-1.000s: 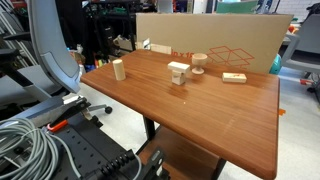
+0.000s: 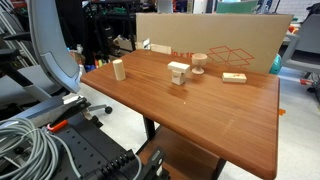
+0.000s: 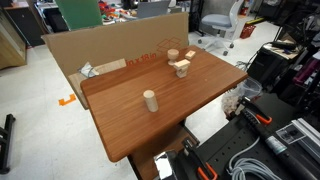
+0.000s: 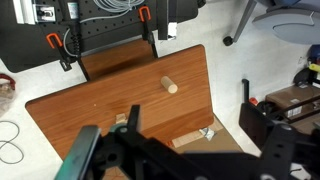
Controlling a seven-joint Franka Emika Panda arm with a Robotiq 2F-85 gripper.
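Note:
A pale wooden cylinder [image 2: 119, 69] stands upright near the left side of the brown table; it also appears in exterior view 2 [image 3: 151, 100]. Around mid-table is a small stack of light blocks [image 2: 178, 75], its upper piece lying across the lower. A goblet-shaped wooden piece [image 2: 198, 62] stands behind it, and a flat light block [image 2: 234, 77] lies to the right. In the wrist view, my gripper looks open high above the table, its dark fingers wide apart. The cylinder [image 4: 169, 86] shows beyond them, well below. The fingers are outside both exterior views.
An upright cardboard panel [image 2: 220, 40] borders the table's far side. White crumpled material [image 3: 89, 71] lies by that panel. Coiled cables [image 2: 30, 150] rest on the dark base at the near left. Much of the tabletop is bare.

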